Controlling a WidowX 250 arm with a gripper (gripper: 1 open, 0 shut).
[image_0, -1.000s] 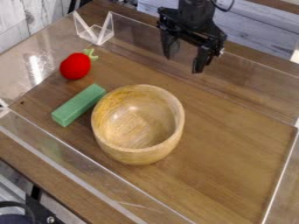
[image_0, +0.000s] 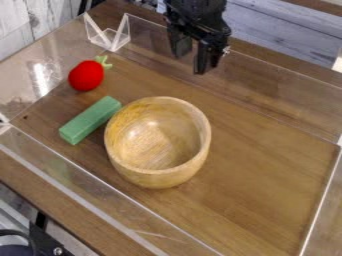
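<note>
My black gripper (image_0: 195, 50) hangs at the top centre, above the wooden surface and behind the bowl; whether it is open or shut is hard to tell. A large light wooden bowl (image_0: 158, 162) sits in the middle foreground. A green block (image_0: 90, 121) lies left of the bowl, and a red tomato (image_0: 87, 74) with a green top sits farther back on the left.
A clear plastic piece (image_0: 110, 32) stands at the back left. The wooden surface (image_0: 261, 170) is free to the right, and clear walls edge it at the front, right and back.
My gripper has shifted a little to the left and turned slightly. The bowl, tomato and green block have not moved.
</note>
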